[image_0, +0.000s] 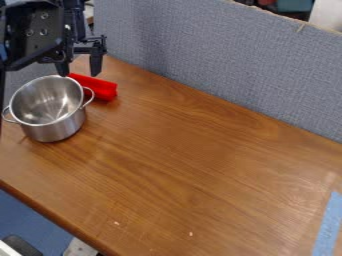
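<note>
A steel pot (47, 122) with two handles sits at the left of the wooden table. Just behind and right of it lies a red object (99, 87), elongated, its left part partly hidden by the pot and gripper. My black gripper (79, 67) is at the upper left, open, its fingers hanging over the red object's left end and above the pot's back rim. Whether it touches either is unclear.
A grey padded wall (214, 65) runs along the back of the table. A light blue strip (326, 225) lies at the right front. The middle and right of the table are clear.
</note>
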